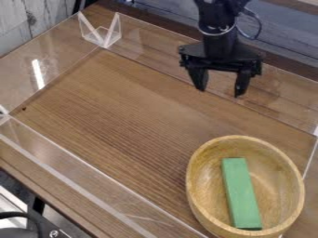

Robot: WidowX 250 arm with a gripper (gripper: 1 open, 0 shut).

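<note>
The black robot arm with its gripper (218, 80) hangs at the upper right over the wooden table. Its two fingers point down and stand apart, with nothing seen between them. In the lower right a round tan bowl (209, 160) holds a green rectangular block (239, 191) lying lengthwise inside it. The gripper is well behind the bowl, apart from it.
A clear plastic or wire holder (102, 26) sits at the far upper left. The left and middle of the tabletop (112, 121) are bare. Dark cables lie at the lower left corner.
</note>
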